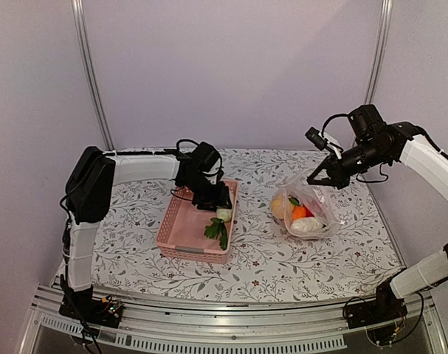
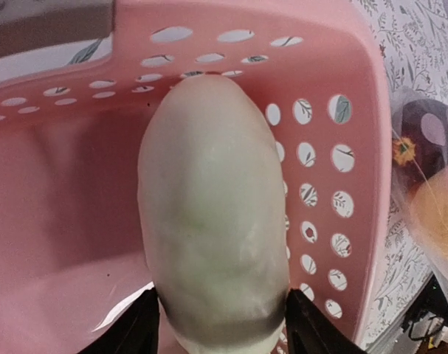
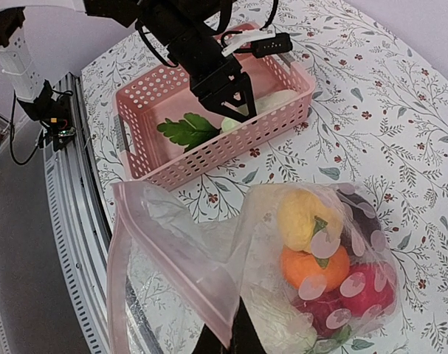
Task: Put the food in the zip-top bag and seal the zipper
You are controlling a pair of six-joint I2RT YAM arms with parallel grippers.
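A white radish (image 2: 212, 184) with green leaves (image 1: 217, 231) lies in the pink basket (image 1: 194, 255), along its right wall. My left gripper reaches down over it, a fingertip close against each side; whether both press on it I cannot tell. The clear zip top bag (image 3: 201, 262) stands right of the basket with its mouth gaping. Inside show a yellow fruit (image 3: 303, 219), an orange (image 3: 316, 267), red pieces (image 3: 367, 289), something dark and a pale item. My right gripper is shut on the bag's rim.
Patterned cloth (image 1: 253, 265) lies bare between basket and bag and in front of them. The basket's raised walls stand close around the left gripper. A metal rail (image 1: 231, 324) runs along the front edge.
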